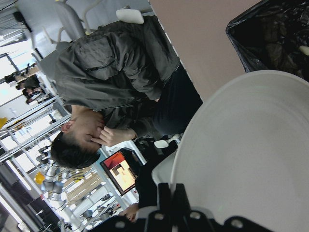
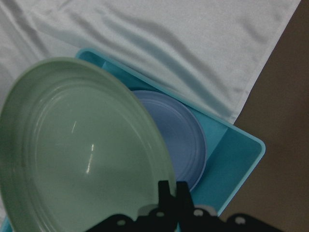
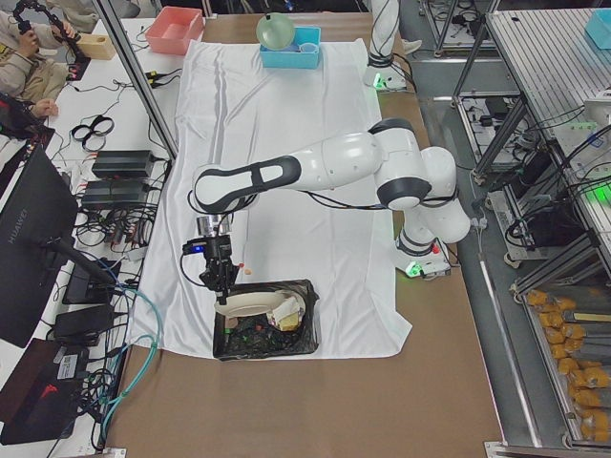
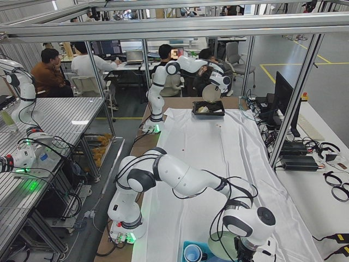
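My left gripper is shut on the rim of a white plate (image 1: 241,150), held tilted over a black-lined bin (image 3: 243,339) at the near end of the cloth in the camera left view. The bin holds pale items (image 3: 286,320) and dark liner. My right gripper is shut on the rim of a green plate (image 2: 82,140), above a light-blue box (image 2: 236,159) at the far end. A blue plate (image 2: 186,135) lies inside that box, partly hidden by the green one.
A white cloth (image 3: 305,248) covers the table, mostly clear between bin and box. A pink box (image 3: 175,29) stands at the back left. A monitor (image 3: 33,248), cables and frame posts line the left side; people sit beyond the table's end.
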